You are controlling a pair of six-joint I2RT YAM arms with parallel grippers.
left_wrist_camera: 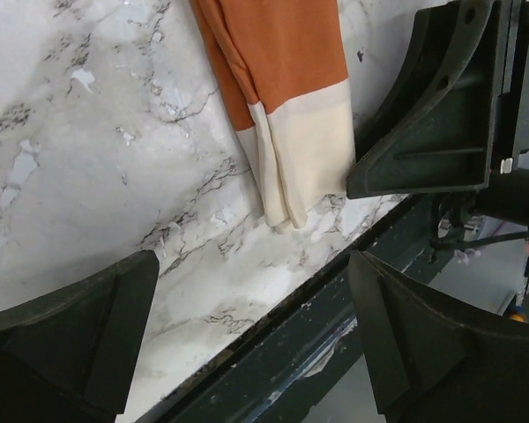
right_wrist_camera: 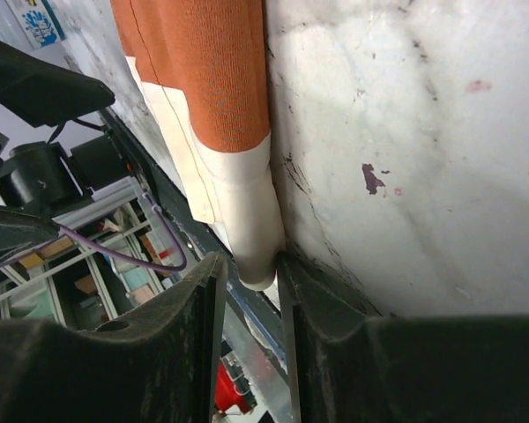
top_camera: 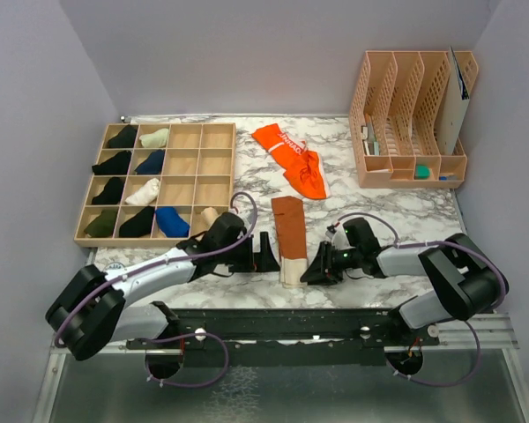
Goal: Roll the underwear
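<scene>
The underwear is folded into a narrow strip, brown (top_camera: 289, 220) with a cream waistband end (top_camera: 293, 271) toward the table's front edge. In the right wrist view the cream end (right_wrist_camera: 251, 220) reaches in between the fingertips of my right gripper, which stand part open close to either side of it. My left gripper (top_camera: 257, 256) hovers left of the strip's front part, open and empty. Bare marble lies between its fingers in the left wrist view, where the cream end (left_wrist_camera: 313, 141) appears just beyond, beside the right gripper's dark finger (left_wrist_camera: 423, 167).
An orange garment (top_camera: 295, 160) lies behind the strip. A wooden divided box (top_camera: 183, 166) with several rolled cloths stands at the left, a peach organizer (top_camera: 379, 179) at the back right. Bare marble (top_camera: 256, 203) lies left of the strip.
</scene>
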